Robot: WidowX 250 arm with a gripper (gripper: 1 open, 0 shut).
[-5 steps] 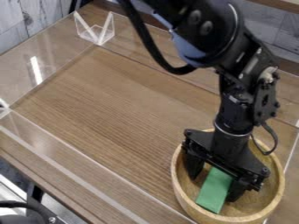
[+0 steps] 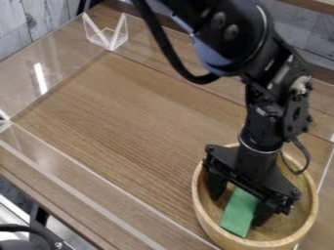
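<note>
My black gripper [image 2: 249, 177] reaches down into a round tan bowl [image 2: 209, 219] at the lower right, its fingers open on either side above a green block [image 2: 239, 217] that lies inside. The upper part of the block is hidden under the gripper, so I cannot tell whether the fingertips touch it.
The wooden table [image 2: 111, 127] is bare across its middle and left. A clear plastic holder [image 2: 107, 31] stands at the back left. A wooden edge runs along the back right, and black cables lie at the lower left corner.
</note>
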